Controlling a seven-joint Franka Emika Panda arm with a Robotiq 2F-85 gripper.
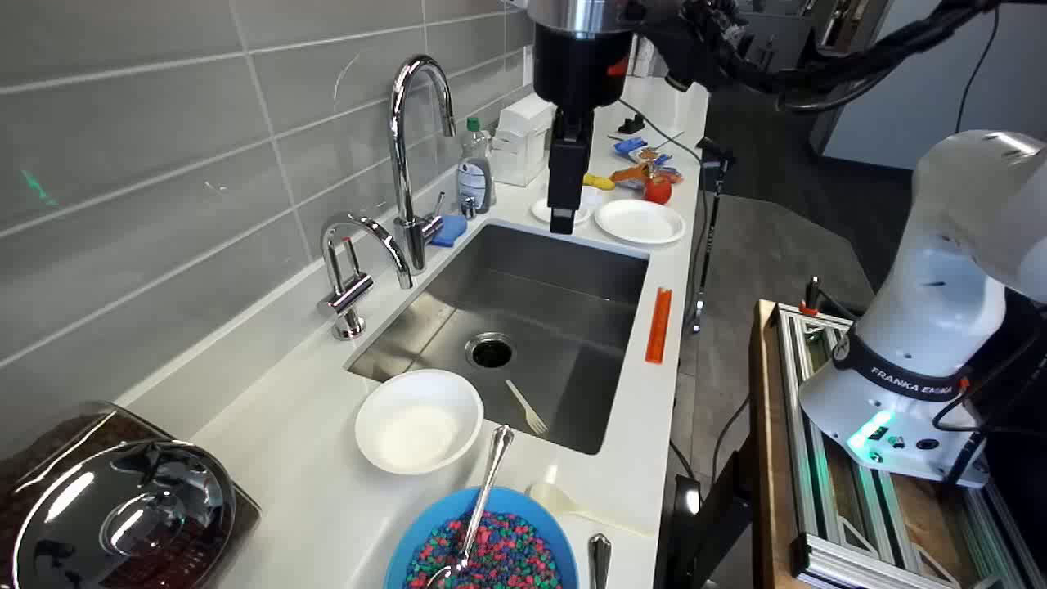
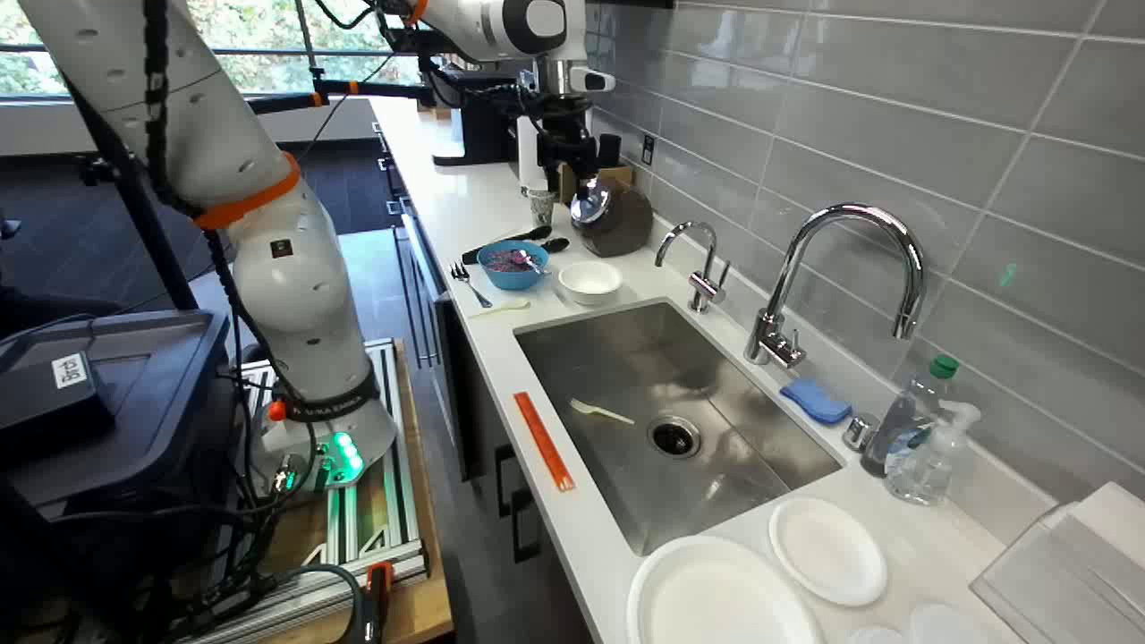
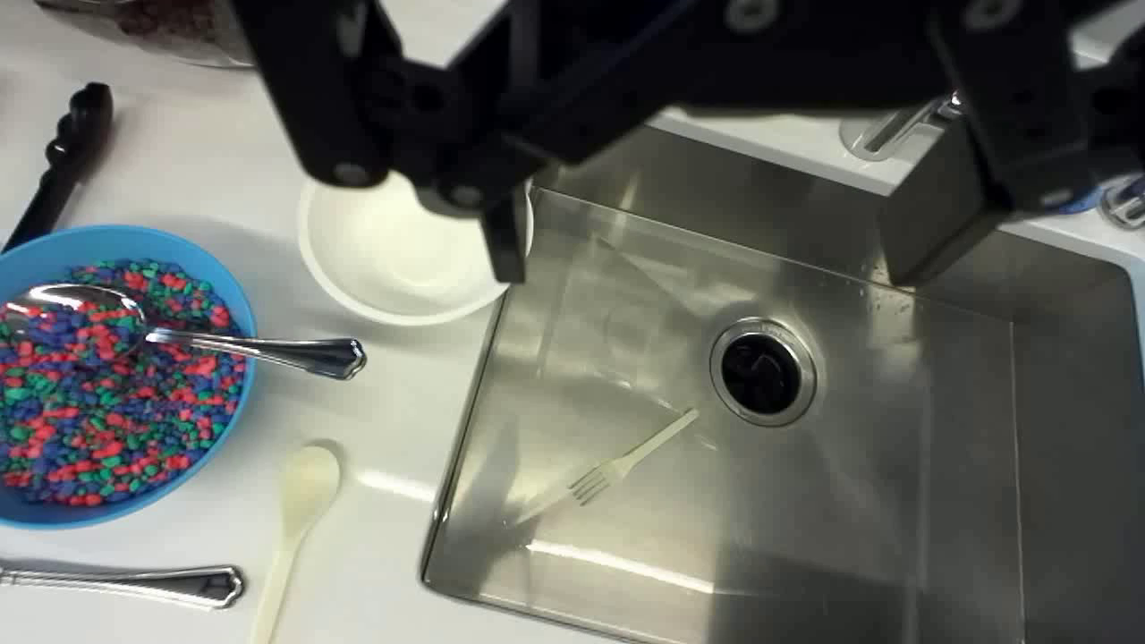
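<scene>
My gripper stands open over the sink, one finger at each side of the wrist view and nothing between them. From exterior view 1 the gripper (image 1: 563,218) points straight down, its fingers seen edge-on. A pale plastic fork (image 3: 633,456) lies on the floor of the steel sink (image 3: 848,504), near the drain (image 3: 763,371). On the counter left of the sink sits an empty white bowl (image 3: 413,263), partly covered by a finger in that view. Beside it a blue bowl (image 3: 129,504) holds small coloured pieces and a metal spoon (image 3: 290,351).
A pale plastic spoon (image 3: 306,494) lies by the blue bowl. Two faucets (image 1: 400,147) rise along the wall. An orange strip (image 1: 659,325) lies on the sink's outer edge. White plates (image 1: 640,222) and a soap bottle (image 1: 475,167) stand past the sink's far end.
</scene>
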